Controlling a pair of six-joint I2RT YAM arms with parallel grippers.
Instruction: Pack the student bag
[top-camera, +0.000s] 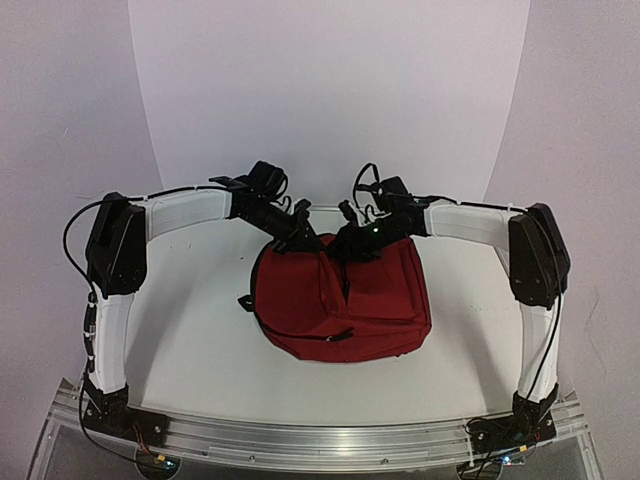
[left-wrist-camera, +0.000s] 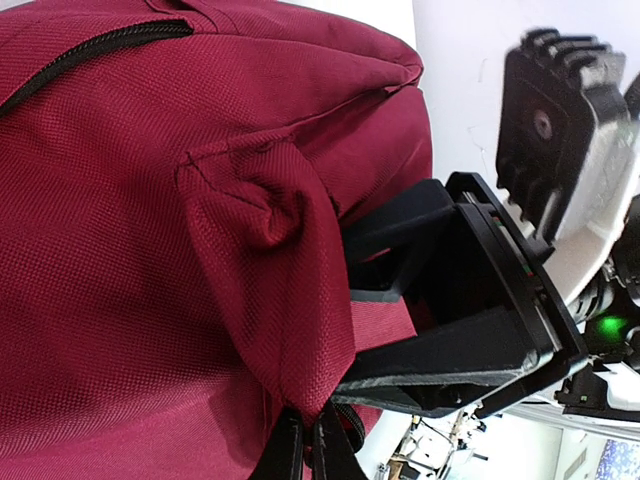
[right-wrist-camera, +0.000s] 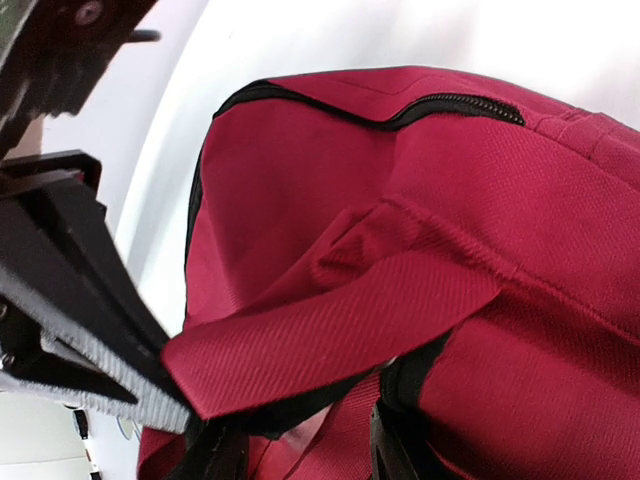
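A red student bag (top-camera: 300, 300) lies on the table in the top view, its black-edged opening running down the middle. My left gripper is shut on a fold of the bag's cloth beside the opening, and that fold (left-wrist-camera: 270, 270) rises up in the left wrist view. Close beside it, at the bag's upper middle, my right gripper stands open over the opening. Red cloth and dark edging show between and beyond its fingers, but nothing is gripped. The inside of the bag is mostly hidden.
A black zipper (top-camera: 325, 336) curves along the bag's near part. The two grippers are very close together, and the left one's black fingers (right-wrist-camera: 90, 300) fill the left of the right wrist view. White table (top-camera: 200, 330) lies bare on both sides.
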